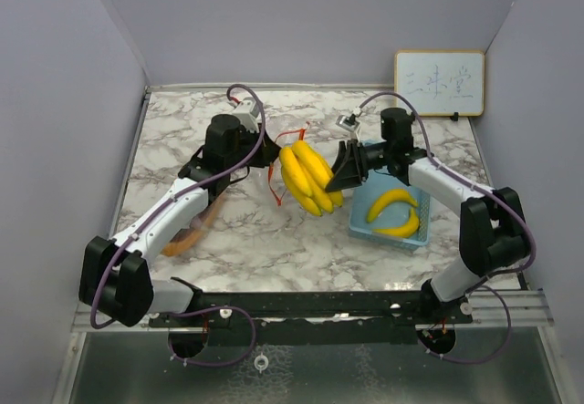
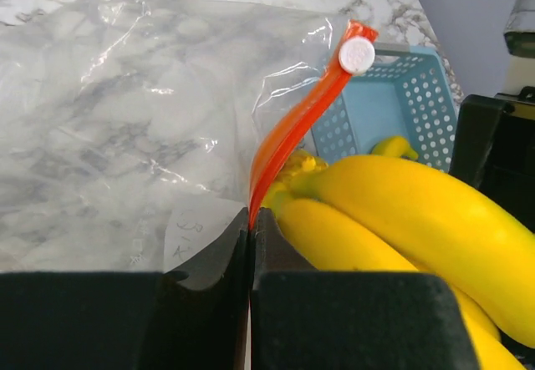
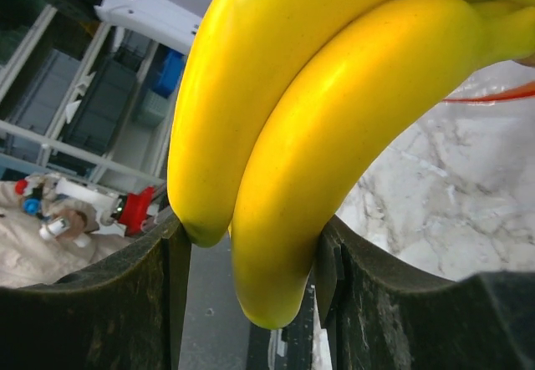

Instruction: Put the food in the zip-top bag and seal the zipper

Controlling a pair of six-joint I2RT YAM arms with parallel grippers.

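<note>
My left gripper is shut on the orange-edged rim point(image 2: 294, 129) of the clear zip top bag point(image 2: 184, 69), whose mouth faces right. From my right gripper hangs a bunch of yellow bananas point(image 1: 310, 176), its tips pinched between the two fingers. The stem end reaches the bag's mouth; in the left wrist view, the stems point(image 2: 288, 188) lie right beside the orange rim. Whether any part is inside the bag, I cannot tell. The bag's lower part is hard to make out from above.
A blue basket point(image 1: 354, 228) on the right holds two loose bananas point(image 1: 392, 202). An orange-brown rounded item point(image 1: 185, 242) lies partly under the left arm. A small whiteboard point(image 1: 440, 83) stands at the back right. The marble table's front middle is clear.
</note>
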